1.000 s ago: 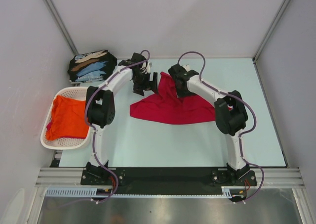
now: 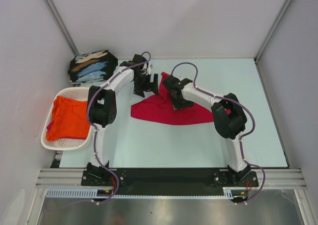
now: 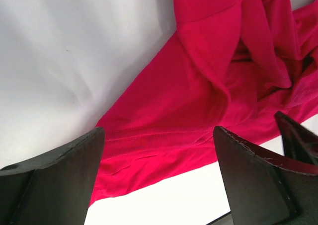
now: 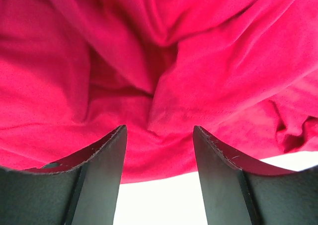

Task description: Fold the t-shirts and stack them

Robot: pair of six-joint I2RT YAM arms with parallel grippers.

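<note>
A crumpled red t-shirt (image 2: 169, 116) lies spread across the middle of the table, one strip of it reaching toward the back. Over its left part my left gripper stands open, fingers apart, with no cloth between them. Above the shirt's middle hangs my right gripper, its fingers part open. Folds of the red shirt (image 4: 198, 86) fill most of the right wrist view, and nothing is gripped there. The right arm hides part of the shirt in the top view.
At the left, a white basket (image 2: 58, 144) holds orange and red cloth (image 2: 69, 118). Behind it sits a stack of folded shirts (image 2: 93, 67) in dark, brown and blue. The table's front (image 2: 164, 150) and back right are bare.
My right gripper has moved left and toward the front over the red shirt. The left arm and the shirt look nearly unchanged.
</note>
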